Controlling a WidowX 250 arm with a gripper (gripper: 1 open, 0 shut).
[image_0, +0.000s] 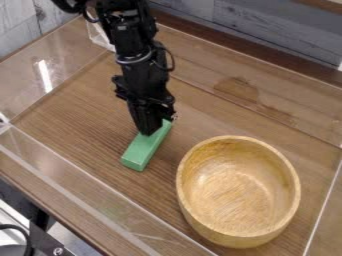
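A flat green block lies on the wooden table left of a tan oval bowl. My black gripper is low over the block's upper end, its tip partly covering or touching it. The fingertips are dark and small, and I see nothing held between them.
The bowl takes up the lower right of the view. Bare table lies to the left and behind the arm. A black cable runs at the bottom left edge.
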